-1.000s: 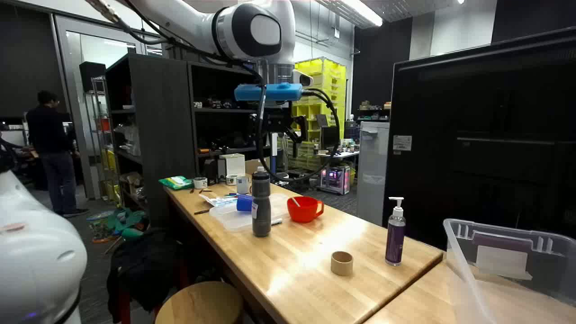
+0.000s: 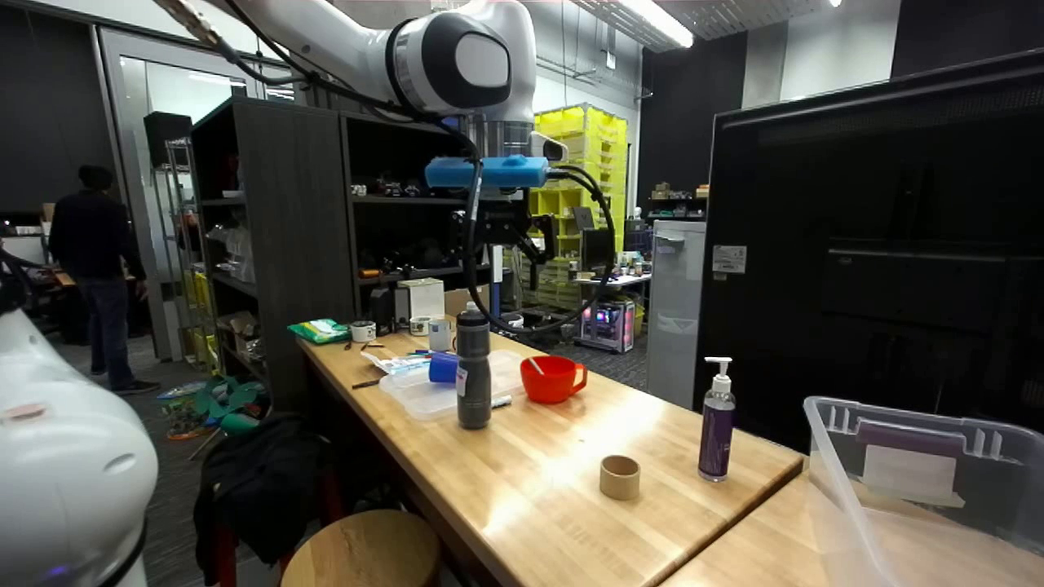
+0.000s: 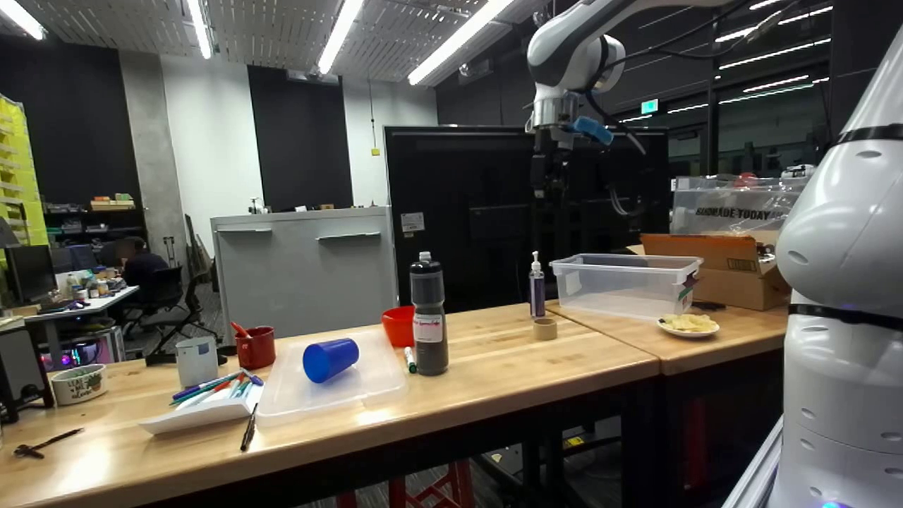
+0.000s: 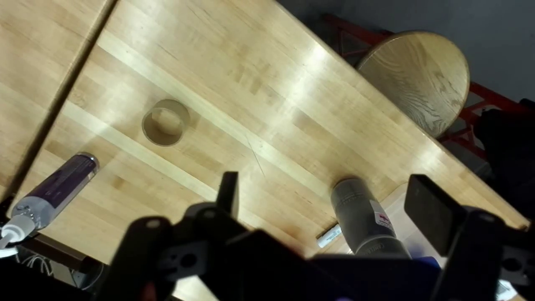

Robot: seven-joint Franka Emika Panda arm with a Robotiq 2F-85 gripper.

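Note:
High above the wooden table, my gripper stands open, its two black fingers wide apart and nothing held between them. In the wrist view a dark grey bottle (image 4: 361, 215) stands far below, nearer the right finger (image 4: 434, 213). A tan tape roll (image 4: 166, 122) rests on the bare table up and left of the fingers. The pump bottle (image 2: 717, 425) with a purple label is upright near the table's back right. A red cup (image 2: 550, 378) sits behind the grey bottle. On a clear plastic lid (image 3: 364, 385), a blue cup (image 3: 331, 360) lies on its side.
A clear bin (image 2: 851, 489) stands across the table seam, with a plate of chips (image 3: 688, 325) near it. Pens, a white mug (image 3: 197, 363) and a dark red mug (image 3: 255, 347) crowd the far end. The table around the tape roll is clear.
My arm and gripper have shifted down very slightly at most. The objects on the table lie where they were. A person in the background has turned his head.

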